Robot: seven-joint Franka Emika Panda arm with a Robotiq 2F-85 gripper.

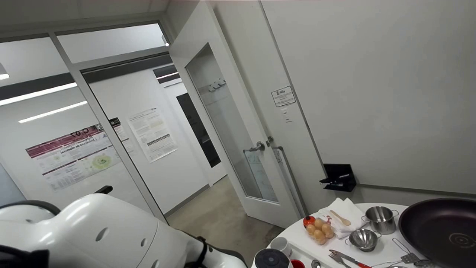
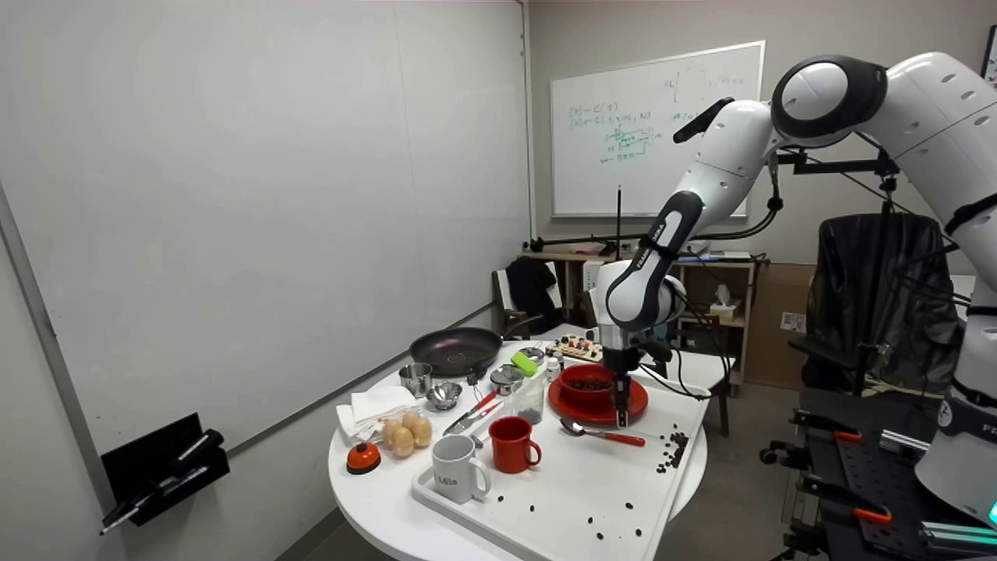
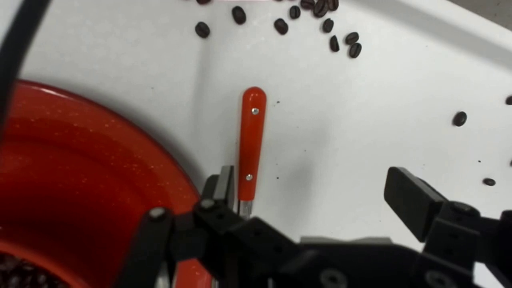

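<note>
A spoon with a red handle (image 3: 251, 139) lies on the white tray (image 3: 336, 110); in the wrist view its bowl end is hidden behind the gripper. My gripper stands open above it, the left finger (image 3: 224, 185) close to the handle and the right finger (image 3: 413, 201) over bare tray. The spoon's red handle shows between the fingers. In the second exterior view the gripper (image 2: 621, 421) points down in front of the red bowl (image 2: 581, 385), which sits on a red plate (image 2: 635, 403) and holds dark beans. The spoon's handle (image 2: 624, 439) lies just below the fingertips.
Loose coffee beans (image 2: 674, 450) are scattered on the tray. A red mug (image 2: 509, 447) and a grey mug (image 2: 458, 469) stand at its left. Eggs (image 2: 407, 435), a black pan (image 2: 456, 351) and metal pots lie beyond. The tray's middle is mostly clear.
</note>
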